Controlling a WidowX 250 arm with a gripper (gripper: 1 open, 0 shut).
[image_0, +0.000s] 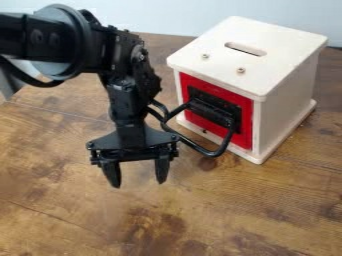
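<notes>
My black gripper (136, 170) hangs pointing down over the wooden table, in front and to the left of a pale wooden box (277, 110). Its two fingers stand apart with nothing visible between them. The box has a slot in its flat top and a red front panel (197, 80) with a black fitting (214, 110) on it. A black handle loops between the arm and that panel, joined to the black fitting.
The wooden tabletop (187, 220) is clear in front of and below the gripper. A white surface shows beyond the table at the upper left.
</notes>
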